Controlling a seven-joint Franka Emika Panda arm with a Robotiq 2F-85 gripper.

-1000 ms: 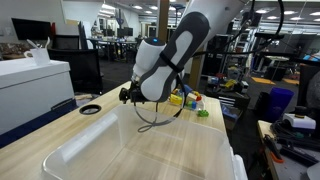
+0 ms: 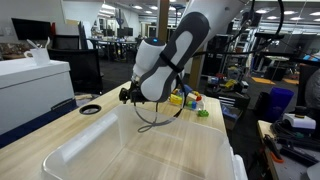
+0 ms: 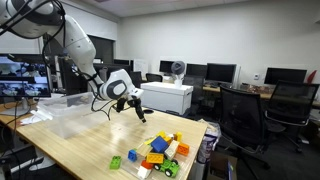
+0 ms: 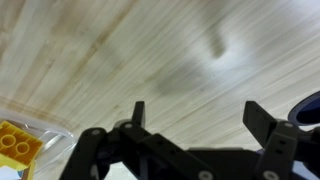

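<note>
My gripper stands open above bare wood, its two dark fingers wide apart and nothing between them. In the second exterior view the gripper (image 3: 139, 111) points down over the table, behind a group of colored blocks and toys. Among these are a blue block (image 3: 158, 145), a green block (image 3: 115, 163) and an orange block (image 3: 172, 150). The wrist view catches a yellow piece (image 4: 18, 146) at its lower left edge, beside a clear rim. Part of a dark round thing (image 4: 305, 110) shows at the right edge.
A large clear bin (image 2: 55, 165) fills the near side of the table in the first exterior view. A black ring (image 2: 90, 109) lies left of the arm, and a white box (image 2: 35, 92) stands at the back left. Bare wood (image 3: 75, 145) shows left of the blocks.
</note>
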